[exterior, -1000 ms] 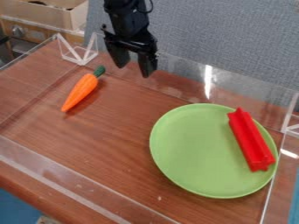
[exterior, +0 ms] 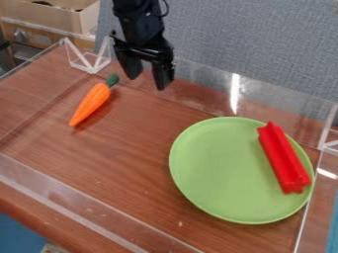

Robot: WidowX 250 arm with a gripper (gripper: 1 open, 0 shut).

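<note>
My black gripper [exterior: 145,69] hangs over the back of the wooden table, open, with nothing between its fingers. An orange carrot [exterior: 93,101] with a green top lies on the table below and left of it. A green plate [exterior: 218,173] sits at the right, with a red stick-like object [exterior: 284,158] lying on its right side.
A clear plastic bracket [exterior: 87,59] stands at the back left, near a cardboard box [exterior: 50,14]. A grey panel [exterior: 251,40] runs behind the table, with clear edging around it. The middle and front left of the table are clear.
</note>
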